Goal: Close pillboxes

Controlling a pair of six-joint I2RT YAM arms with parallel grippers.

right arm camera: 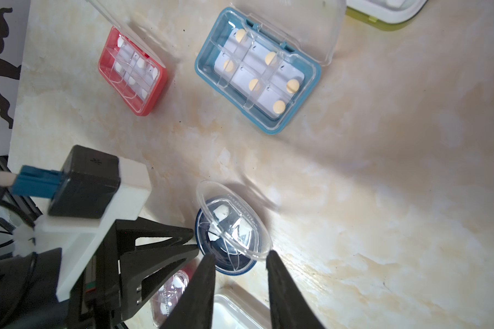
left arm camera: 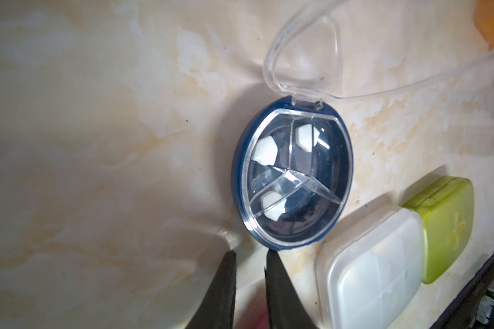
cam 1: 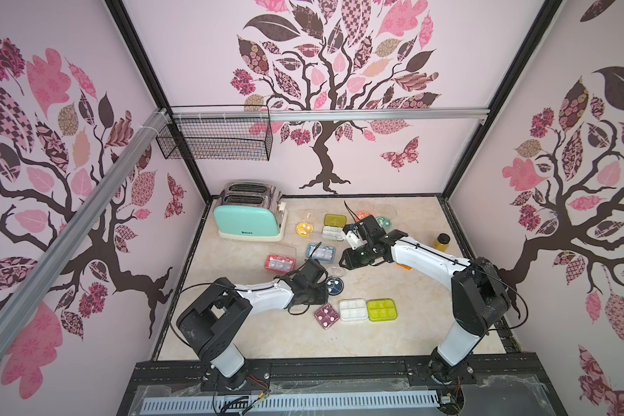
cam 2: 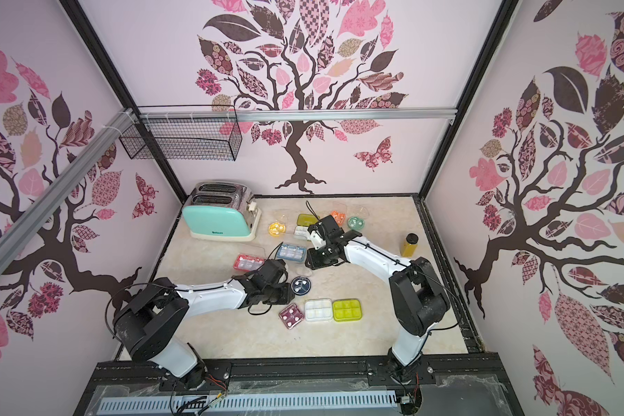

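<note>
The round dark-blue pillbox (left arm camera: 299,181) has several compartments with white pills. Its clear hinged lid (right arm camera: 252,238) stands raised on the side away from the left fingers. My left gripper is slightly open at the near rim; one fingertip (left arm camera: 273,257) overlaps that rim in view, and I cannot tell whether they touch. Farther back, my right gripper is partly open, with nothing visibly gripped between its fingers. Open-lidded light-blue (right arm camera: 258,71) and red (right arm camera: 132,74) pillboxes lie behind. A purple pillbox (cam 1: 326,316) lies in front, beside closed white (left arm camera: 376,268) and lime (left arm camera: 444,224) ones.
At the back stand more pillboxes, including a yellow one (cam 1: 304,228), an olive one (cam 1: 335,221) and a green one (cam 2: 355,223). A mint toaster (cam 1: 248,215) occupies the back left. A yellow bottle (cam 2: 409,244) is at right. The front-right table is clear.
</note>
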